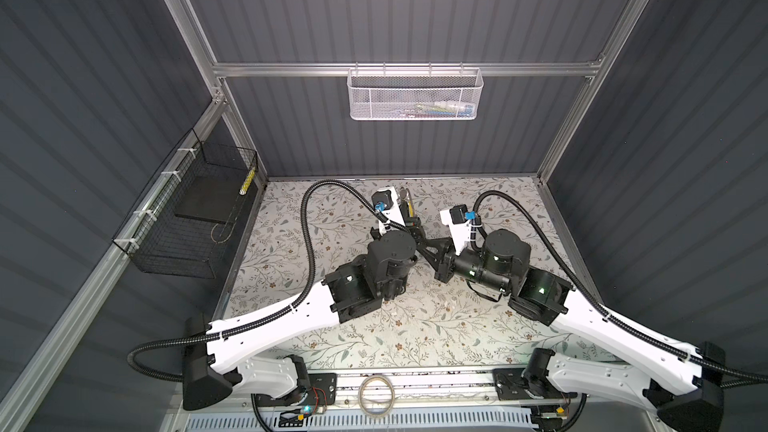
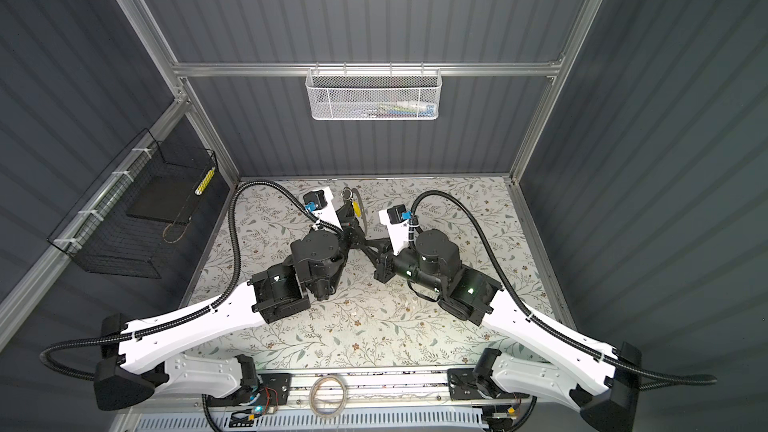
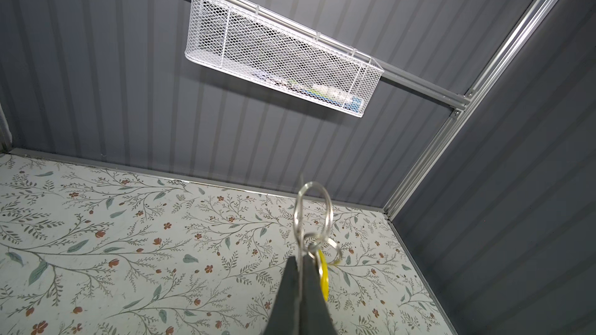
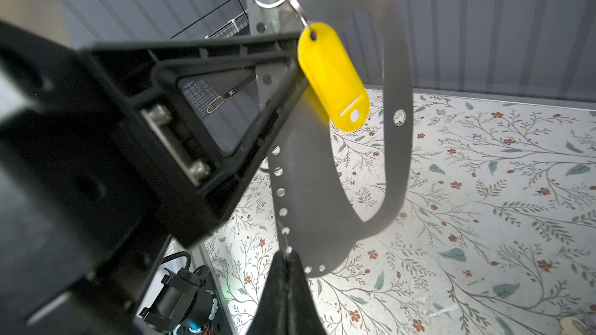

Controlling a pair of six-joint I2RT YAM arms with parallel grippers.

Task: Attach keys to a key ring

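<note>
My left gripper is shut on a thin grey metal plate with holes, seen edge-on in the left wrist view and hanging upright in the right wrist view. At its top are silver rings and a yellow key tag, beside the left gripper's black finger. My right gripper is shut, with nothing seen held between its fingers; its tips are at the plate's lower part, and I cannot tell whether they touch it.
A white mesh basket hangs on the back rail. A black wire basket hangs on the left wall. The patterned table is clear around the arms.
</note>
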